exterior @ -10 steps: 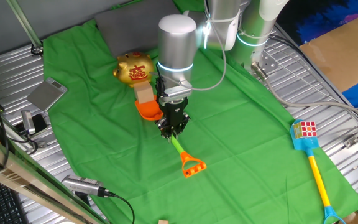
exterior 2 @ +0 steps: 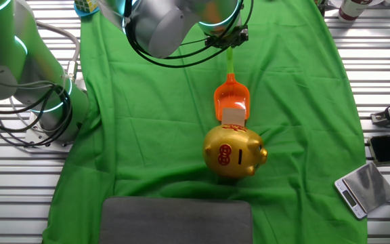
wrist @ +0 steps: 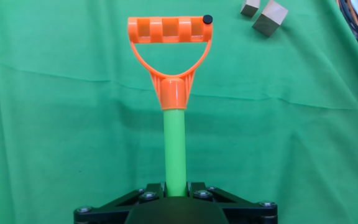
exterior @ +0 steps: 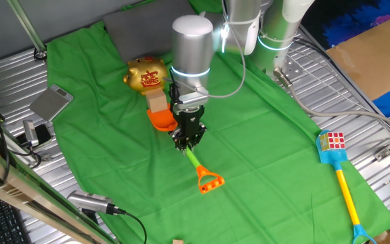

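Observation:
An orange toy shovel with a green shaft lies on the green cloth, its orange handle (exterior: pixel 210 181) toward the front and its orange blade (exterior 2: pixel 231 97) toward the golden piggy bank (exterior 2: pixel 230 150). My gripper is shut on the green shaft (wrist: pixel 174 146), one finger close against each side. In exterior view 1 the gripper (exterior: pixel 189 139) points down over the shaft's middle and covers part of it. A wooden block (exterior: pixel 157 100) sits at the blade's front edge, between blade and piggy bank. Whether it rests inside the blade is hard to tell.
A blue toy shovel (exterior: pixel 331 155) with a yellow shaft (exterior: pixel 347 193) lies at the right, a coloured cube (exterior: pixel 332 141) on its blade. Two small wooden blocks (wrist: pixel 270 18) lie beyond the handle. A scale (exterior 2: pixel 365 189) and dark mat (exterior 2: pixel 176 220) border the cloth. The cloth's centre right is clear.

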